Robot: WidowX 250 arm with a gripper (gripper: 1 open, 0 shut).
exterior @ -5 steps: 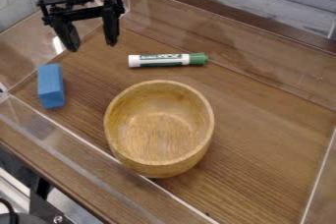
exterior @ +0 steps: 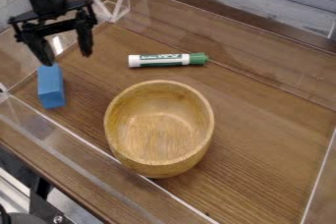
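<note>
A black gripper (exterior: 51, 43) stands open at the upper left, just above a blue rectangular block (exterior: 50, 85) lying on the wooden table (exterior: 256, 159). A round light-wood bowl (exterior: 159, 130) sits at the lower middle. Behind it lies a white-and-green tube (exterior: 167, 60) with a green cap at its right end.
The right side of the table is bare. A clear raised edge runs along the left side, close to the block and gripper.
The gripper has moved left and down, from above the area left of the tube to just above the blue block. The objects have not moved.
</note>
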